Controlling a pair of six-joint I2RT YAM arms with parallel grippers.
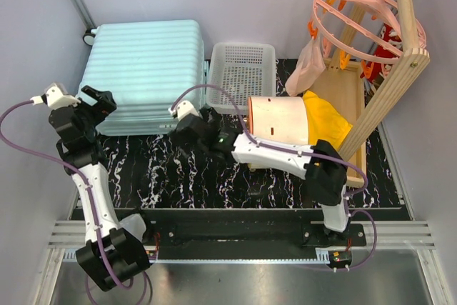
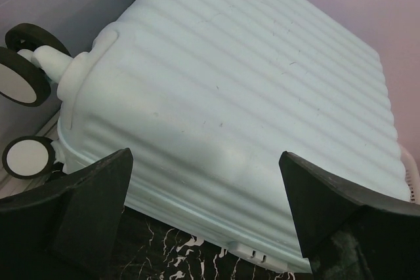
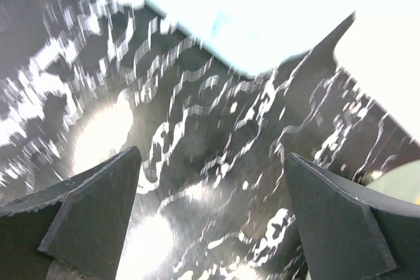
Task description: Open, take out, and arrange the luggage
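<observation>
A pale mint ribbed suitcase (image 1: 143, 69) (image 2: 223, 96) lies closed on its side at the back left, wheels toward the left wall. My left gripper (image 1: 96, 101) is open over the suitcase's near left end, nothing between its fingers. My right gripper (image 1: 184, 123) is open above the black marble surface (image 3: 210, 221), just in front of the suitcase's right part, empty; it is blurred in the top view.
A white basket (image 1: 239, 69) stands behind a cream cylinder (image 1: 278, 112). At the right are a wooden rack (image 1: 393, 98) with pink hangers and a yellow cloth (image 1: 325, 123). Front-middle counter is clear.
</observation>
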